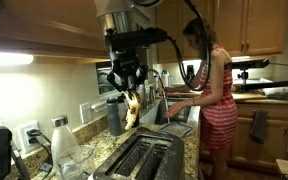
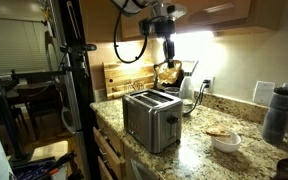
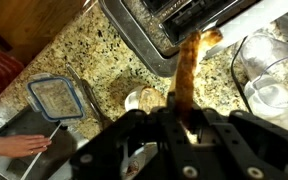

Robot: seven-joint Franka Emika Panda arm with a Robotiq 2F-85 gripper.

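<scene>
A browned slice, perhaps of bread [image 3: 188, 72], is clamped on edge between the fingers of my gripper. From the side, the same slice hangs below my gripper [image 1: 129, 88], above the counter and just beyond the toaster [image 1: 144, 158]. The toaster is silver, with its dark slots facing up and nothing showing in them. In the second exterior view my gripper [image 2: 168, 58] is high above the counter, just behind the toaster [image 2: 152, 120]; the browned slice is plain to see there.
Another piece of bread [image 2: 220, 134] rests on a white bowl [image 2: 226, 145]. A clear pitcher [image 1: 72, 160], a bottle [image 1: 62, 135] and a dark flask [image 2: 278, 115] stand on the counter. A person in a red striped dress [image 1: 220, 100] is by the sink.
</scene>
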